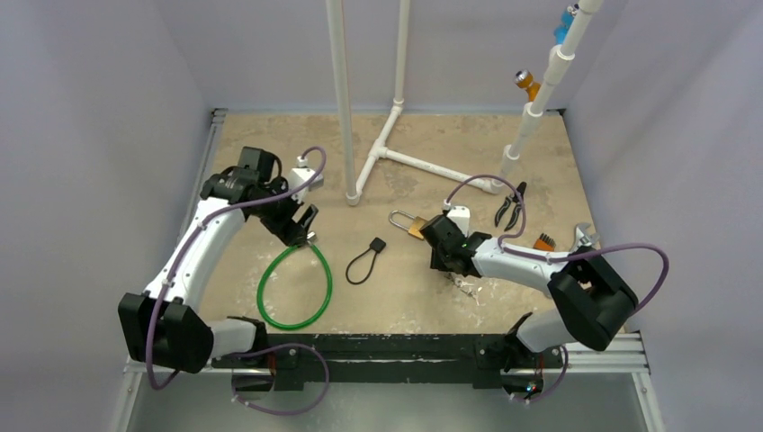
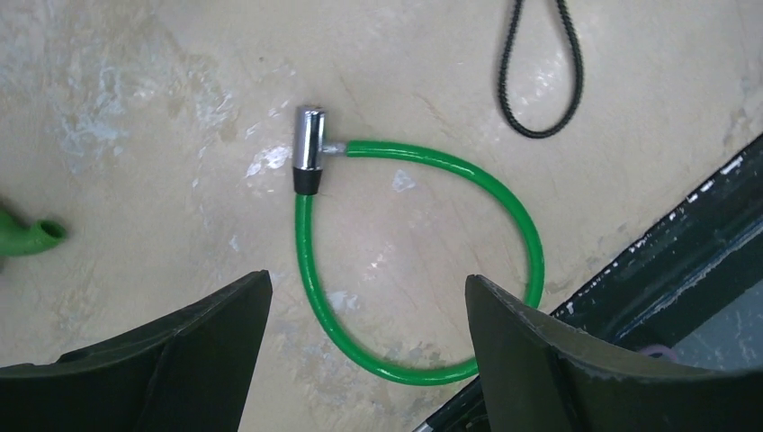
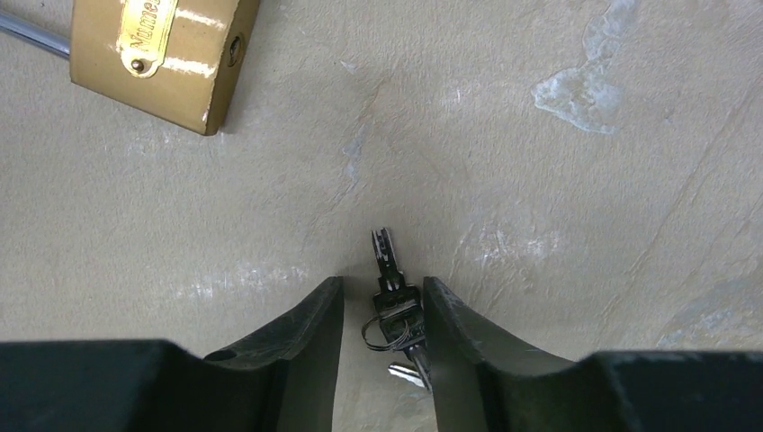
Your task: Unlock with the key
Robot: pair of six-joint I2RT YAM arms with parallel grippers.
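In the right wrist view my right gripper stands partly open around a key (image 3: 398,310), with a gap to its left finger. The key has a dark head and a small wire ring, and its blade points away from me. Whether it touches the right finger I cannot tell. A brass padlock (image 3: 162,54) lies up and to the left, a keyhole showing in its end face. My left gripper is open and empty above the green cable lock (image 2: 405,373). That lock's silver head (image 2: 309,139) lies ahead of the left fingertips.
A black looped cord (image 1: 364,261) lies between the arms. White pipes (image 1: 432,168) cross the back of the board. Pliers (image 1: 510,205), an orange-brown brush (image 1: 544,242) and a wrench (image 1: 583,237) lie at the right.
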